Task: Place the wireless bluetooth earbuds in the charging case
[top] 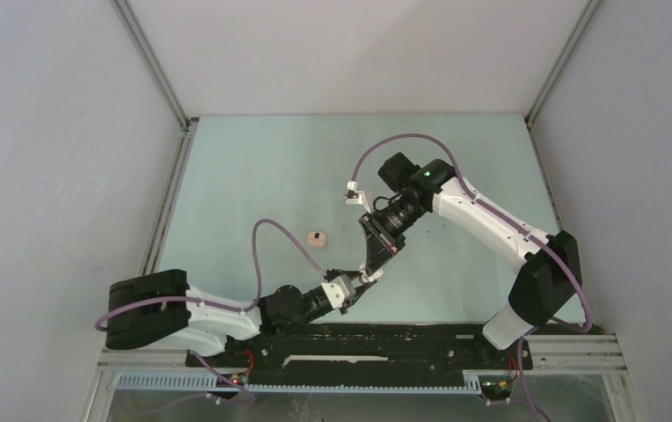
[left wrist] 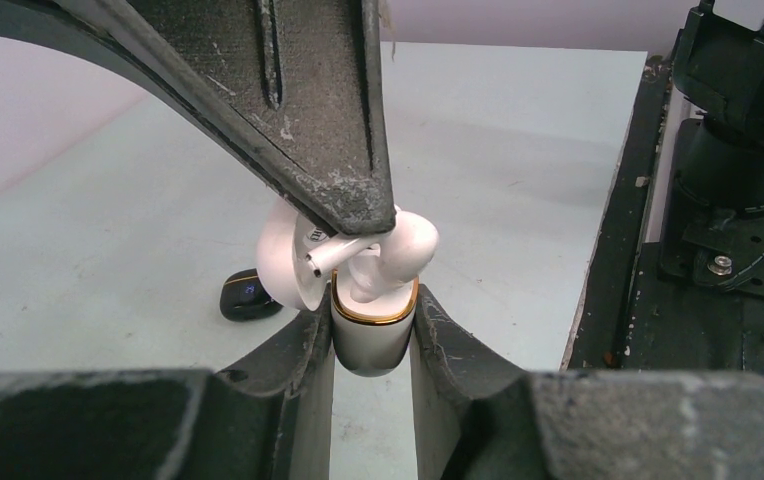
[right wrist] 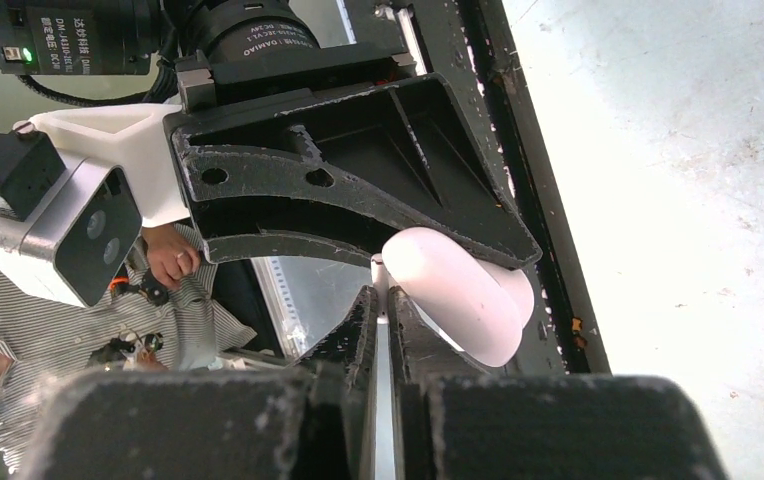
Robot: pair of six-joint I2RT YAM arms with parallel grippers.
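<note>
My left gripper is shut on the white charging case (left wrist: pixel 370 345) with its gold rim, holding it upright near the table's front edge. A white earbud (left wrist: pixel 408 250) sits in or over the case's opening, beside the raised lid (left wrist: pixel 280 260); how deep it sits is unclear. My right gripper is over the case, shut on a slim white earbud stem, which pokes out between its fingertips beside the pink-white case body in the right wrist view. In the top view both grippers meet at centre front, largely hiding the case.
A small beige object (top: pixel 317 239) with a dark spot lies on the table left of the grippers. A black item (left wrist: pixel 248 297) shows behind the case in the left wrist view. The back of the table (top: pixel 262 158) is clear.
</note>
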